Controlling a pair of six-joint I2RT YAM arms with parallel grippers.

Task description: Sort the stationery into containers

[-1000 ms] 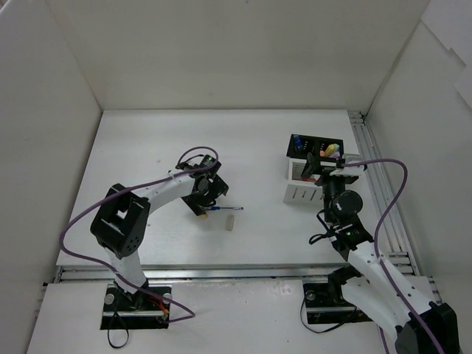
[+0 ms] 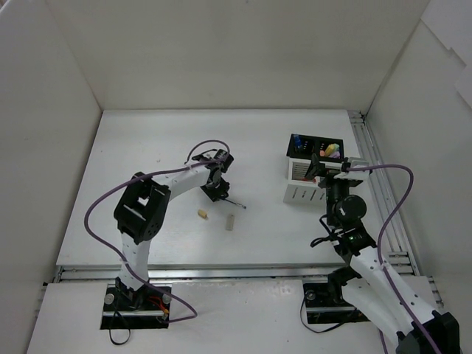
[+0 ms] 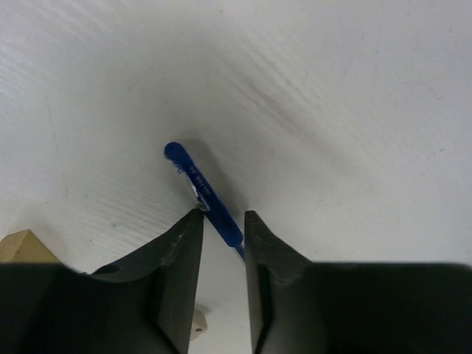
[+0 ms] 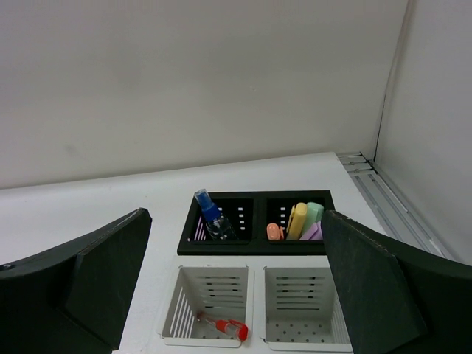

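A blue pen lies slantwise between the closely drawn fingers of my left gripper, both of which appear to touch it. In the top view its lower end sticks out beyond that gripper. A yellow block and a pale eraser rest on the table nearby. My right gripper stands open and empty, facing the containers. Inside the left white basket lies a red pen; the right white basket looks empty.
Behind the white baskets stands a black two-part container. Its left part holds a blue-capped bottle, its right part several coloured pieces, including a yellow one. Bare table separates the left arm from the containers.
The blue pen has turned steeper in the top view. The left gripper has shifted right and slightly back. The right arm has moved slightly, still open.
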